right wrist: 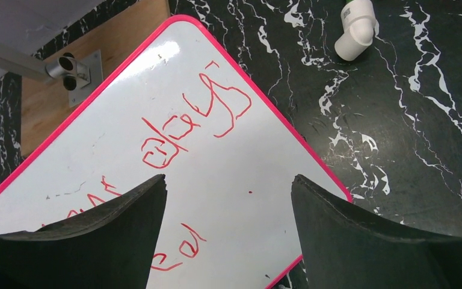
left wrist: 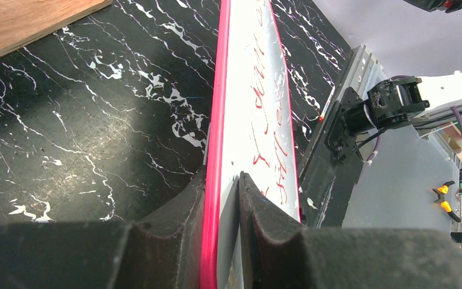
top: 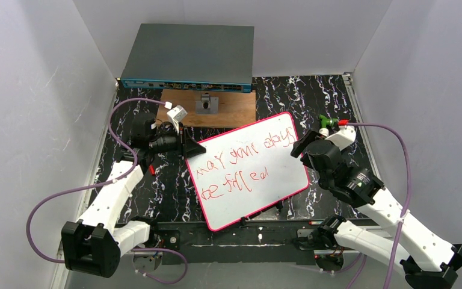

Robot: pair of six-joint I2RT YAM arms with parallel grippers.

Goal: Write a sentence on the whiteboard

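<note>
The pink-edged whiteboard (top: 240, 198) lies tilted in the middle, with two lines of red handwriting (top: 246, 152); the upper seems to read "May your days", the lower "be filled". My left gripper (top: 194, 149) is shut on the board's upper left edge, one finger on each side of the pink rim (left wrist: 218, 114). Over the board's right edge hangs my right gripper (top: 301, 148), its fingers wide apart and nothing between them in the right wrist view. A small red-and-white pen-like thing (top: 316, 223) shows at the table's front edge, near the right arm's base.
A green and white pipe fitting with a bent white elbow (right wrist: 357, 30) stands beyond the board's right side. At the back is a wooden base (top: 234, 108) under a large dark box (top: 192, 57). A small red piece (top: 152, 171) lies by the left arm. Marble is bare right of the board except for the green and white pipe fitting.
</note>
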